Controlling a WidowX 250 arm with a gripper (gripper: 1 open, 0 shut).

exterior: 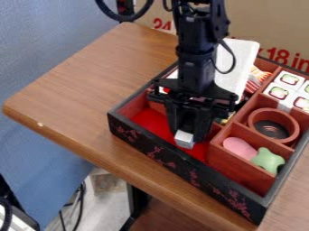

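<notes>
My black gripper (189, 124) hangs down inside a black box (169, 155) with red lining, over the left red compartment. A small white block (183, 139) sits at its lower tips; the fingers are dark and partly hidden, so whether they are shut on it is hard to tell.
To the right are red compartments with a pink oval (238, 147), a green piece (268, 160), a black-centred ring (272, 126) and white boxes (285, 87). A white panel (241, 56) stands behind. The wooden table (85, 90) is clear at left.
</notes>
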